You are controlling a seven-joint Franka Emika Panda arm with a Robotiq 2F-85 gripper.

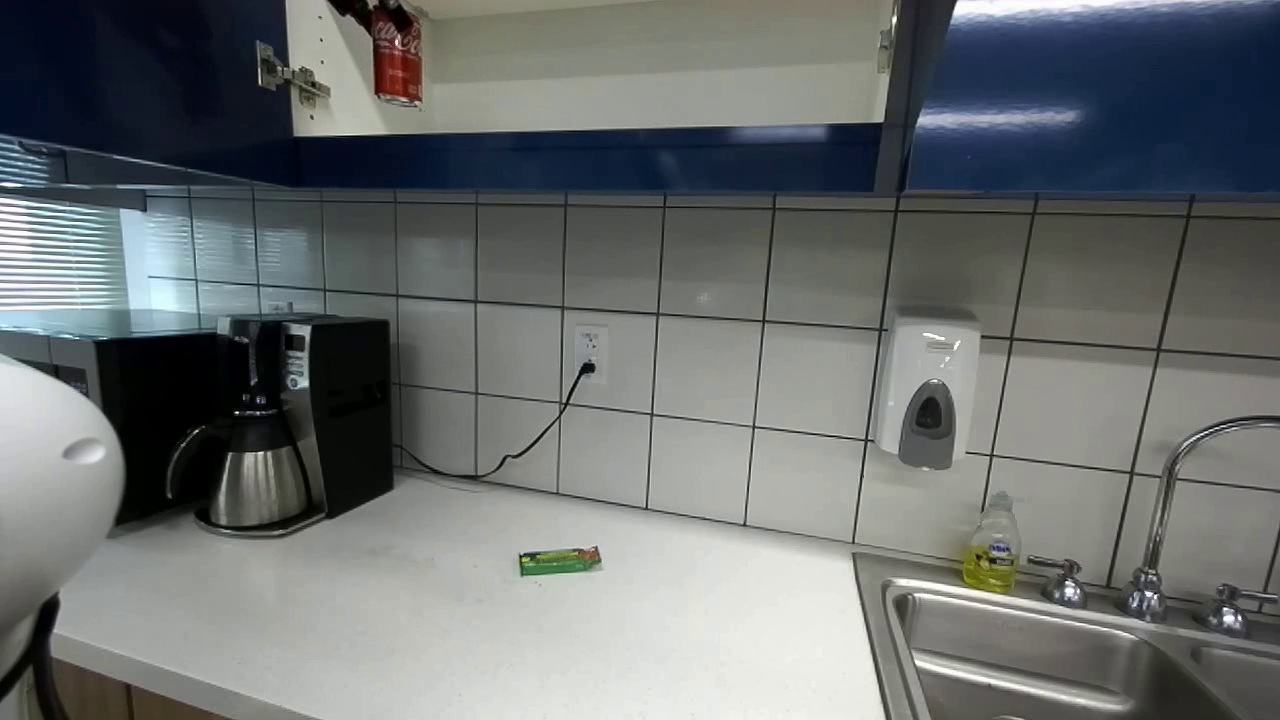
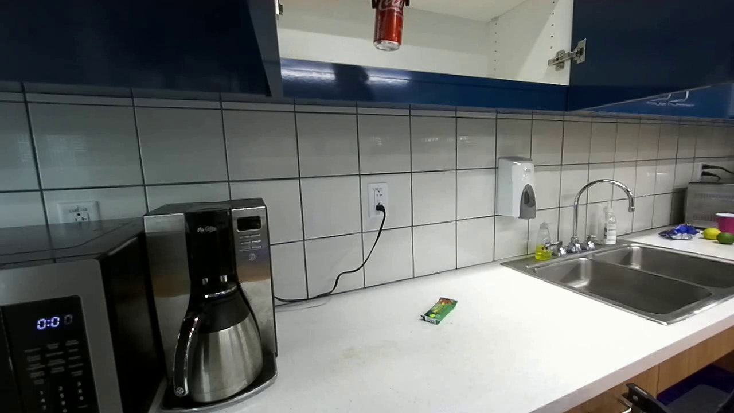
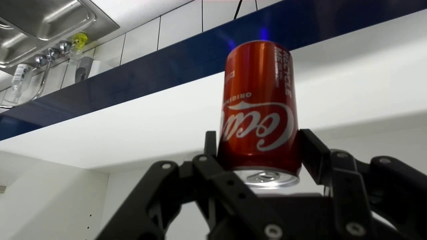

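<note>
A red Coca-Cola can (image 3: pixel 258 104) is clasped between the two black fingers of my gripper, close to the can's lidded end. In exterior view 1 the can (image 1: pixel 397 60) hangs upright at the left side of the open wall cabinet (image 1: pixel 660 72). Exterior view 2 shows its bottom end free, above the cabinet's blue lower edge (image 2: pixel 426 81). Only the tips of the gripper (image 2: pixel 390 3) enter that view at the top. Whether the can is inside the cabinet or just in front of it, I cannot tell.
The cabinet's interior looks empty where it shows. Open blue doors (image 2: pixel 654 48) flank it. On the counter (image 1: pixel 420 612) lies a green packet (image 1: pixel 559 562). A coffee maker (image 1: pixel 348 408) and microwave (image 2: pixel 55 310) stand left, the sink (image 1: pixel 1020 648) right.
</note>
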